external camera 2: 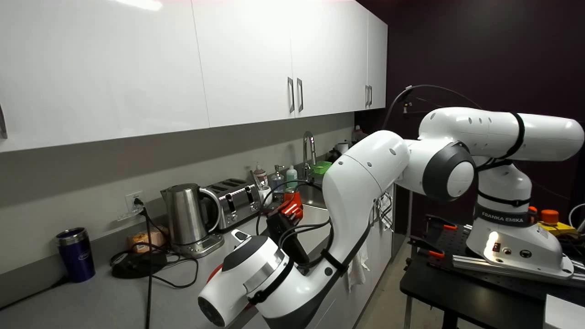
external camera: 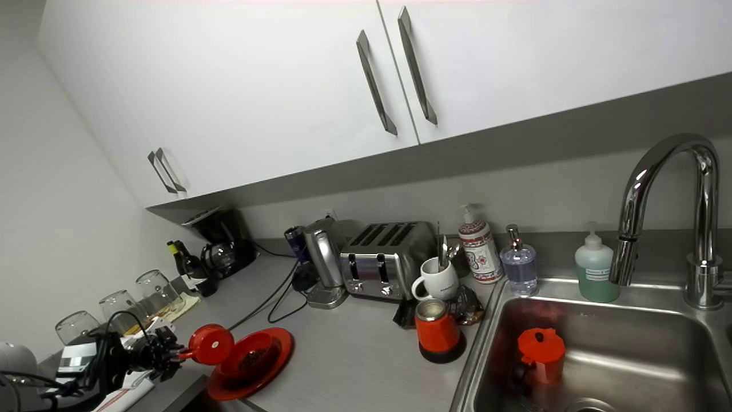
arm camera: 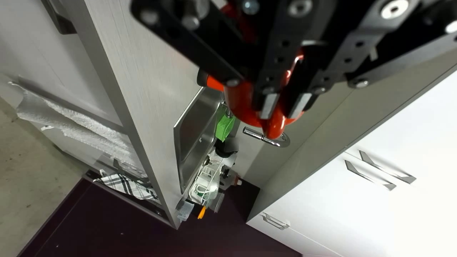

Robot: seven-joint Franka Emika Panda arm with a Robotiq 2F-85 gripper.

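My gripper is shut on the handle of a red cup (arm camera: 240, 102); its finger pads (arm camera: 269, 106) press on that handle from both sides. In exterior view 1 the gripper (external camera: 179, 353) reaches in from the left, and the red cup (external camera: 211, 344) is tipped on its side, its round base towards the camera. Right beside it a red bowl (external camera: 264, 350) with dark bits inside sits on a red plate (external camera: 285, 360). From this angle I cannot tell whether cup and bowl touch. The arm hides most of the plate in exterior view 2.
A red pot base (external camera: 437, 333) stands on the counter left of the sink (external camera: 645, 329), which holds a red pot top (external camera: 545, 353). Kettle (external camera: 326, 254), toaster (external camera: 384, 261) and soap bottles line the wall. Upturned glasses (external camera: 158, 292) stand near the gripper. Mid-counter is clear.
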